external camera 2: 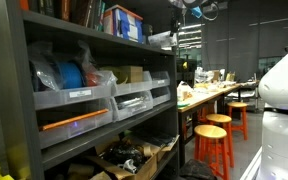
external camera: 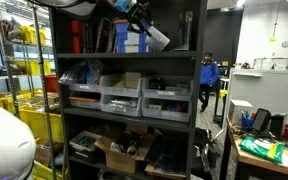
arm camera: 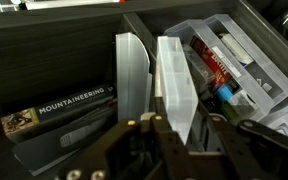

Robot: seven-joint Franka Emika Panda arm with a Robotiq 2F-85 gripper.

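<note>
A pale, flat, book-like object (arm camera: 177,80) juts forward from my gripper, which is shut on it in the wrist view. In exterior view 1 the object (external camera: 158,38) hangs tilted in front of the top shelf, right of the blue-and-white boxes (external camera: 131,40). Exterior view 2 shows it (external camera 2: 164,41) at the shelf's upper right end. Beside it in the wrist view stand a white-edged upright item (arm camera: 133,75) and a book marked MOUNTAINEERING (arm camera: 59,110). The finger contact is mostly dark and hard to make out.
Clear bins (external camera: 120,104) fill the middle shelf below. An open cardboard box (external camera: 122,152) sits on the bottom shelf. The shelf's right upright (external camera: 195,90) is close to the held object. A wooden table (external camera: 269,160) stands at the right, and a person (external camera: 211,75) is behind.
</note>
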